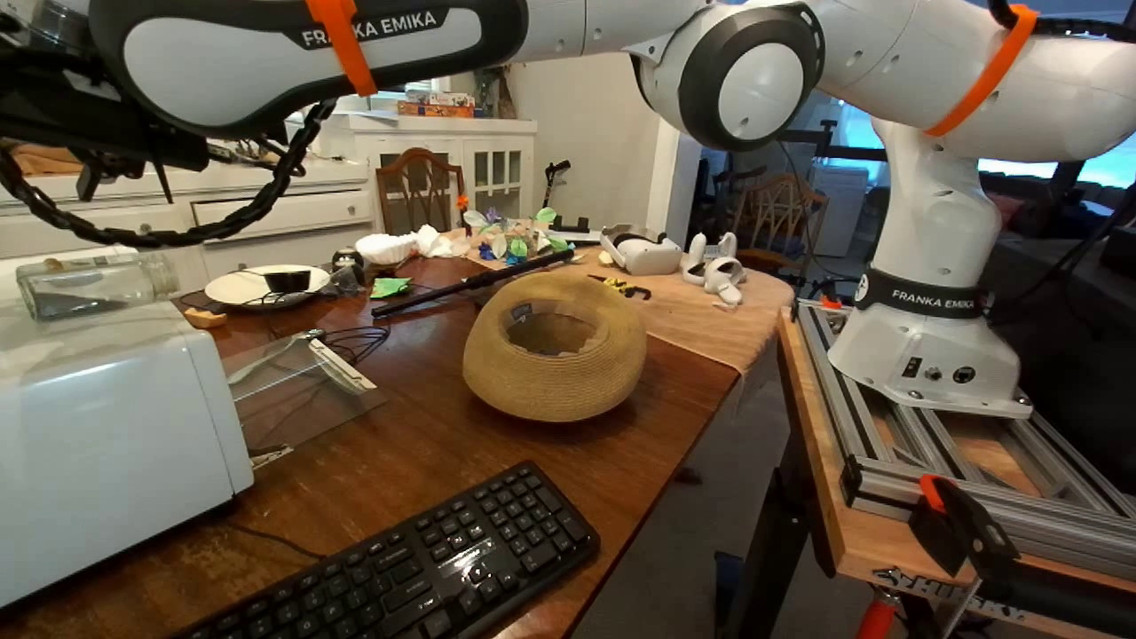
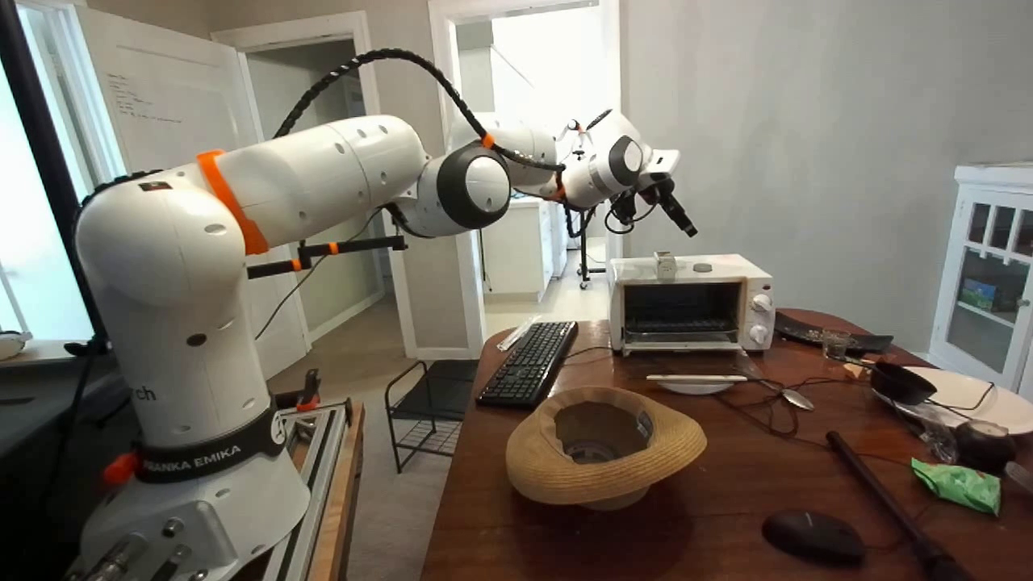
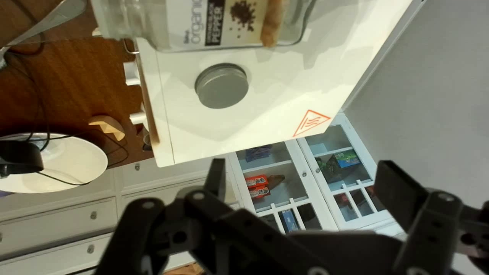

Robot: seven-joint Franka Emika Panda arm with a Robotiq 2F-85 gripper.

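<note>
My gripper is open, its two black fingers wide apart with nothing between them. In exterior view 2 the gripper [image 2: 689,232] hangs above the white toaster oven [image 2: 759,308], pointing down and to the right. A glass pepper jar [image 3: 197,23] lies on its side on the oven's top, at the upper edge of the wrist view. Close by on the same top rests a round grey lid [image 3: 222,86], apart from the jar. Exterior view 1 shows the jar [image 1: 96,286] lying on the oven too, while the fingertips are hard to make out there.
On the wooden table stand a straw hat [image 1: 554,373], a black keyboard [image 1: 426,564], a white plate [image 2: 1007,402] with a black bowl on it, and a mouse [image 2: 811,536]. The oven's glass door [image 1: 303,389] is down. Air above the oven is free.
</note>
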